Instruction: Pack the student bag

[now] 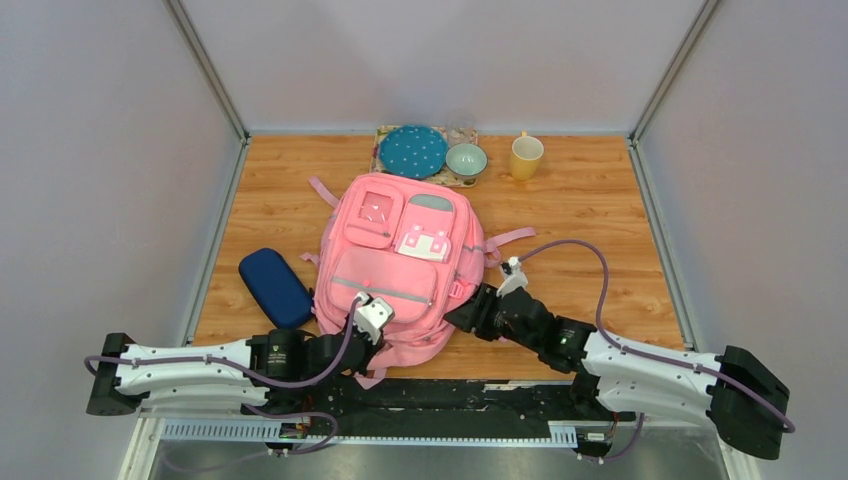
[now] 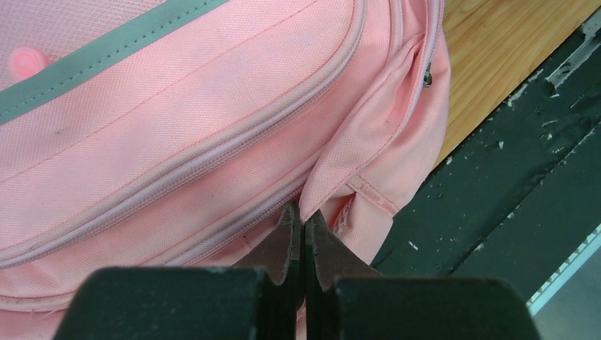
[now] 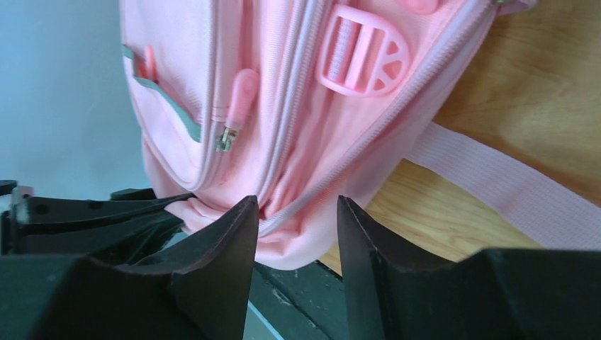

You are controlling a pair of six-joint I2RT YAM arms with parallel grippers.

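Observation:
A pink backpack lies front side up, with zipped pockets. My left gripper is shut at a fold of pink fabric along the bag's lower edge, the cloth running down between its fingertips. My right gripper is open over the bag's right edge, where zippers, a pink buckle and a strap show. The left gripper's black body also appears at the left of the right wrist view.
A navy case lies left of the bag. Behind it are a mat with a blue plate, mint bowl and clear glass, plus a yellow mug. The table's right side is mostly clear, beyond the right arm.

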